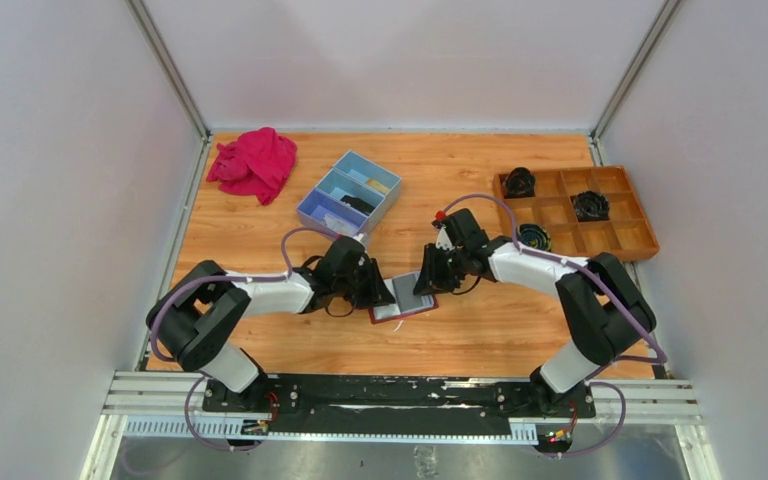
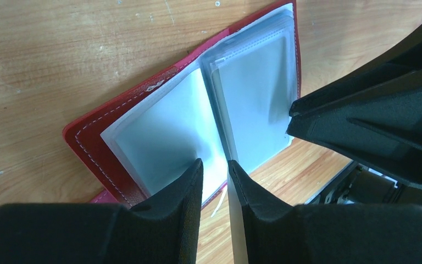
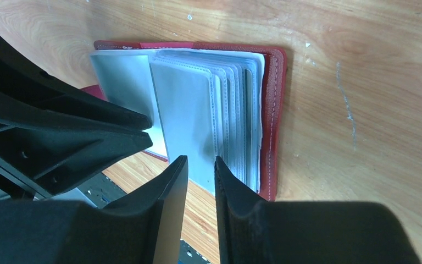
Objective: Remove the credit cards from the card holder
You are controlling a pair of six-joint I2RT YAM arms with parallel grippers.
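The card holder point(image 1: 407, 296) lies spread open on the table, with a red stitched cover point(image 2: 90, 129) and clear pockets over pale pages. Several layered sleeves point(image 3: 233, 110) fan along its right half. No separate card can be made out. Above the left half, my left gripper is open by a narrow gap, its fingertips low over the page. My right gripper also stands slightly open, over the sleeves on the right half. Neither holds anything that shows. Whether the fingertips touch the plastic is hard to tell.
Behind the holder stands a blue divided box point(image 1: 350, 193) with small items inside. A pink cloth point(image 1: 255, 165) lies at the back left, and a wooden compartment tray point(image 1: 580, 213) with black coils at the right. The table front is clear.
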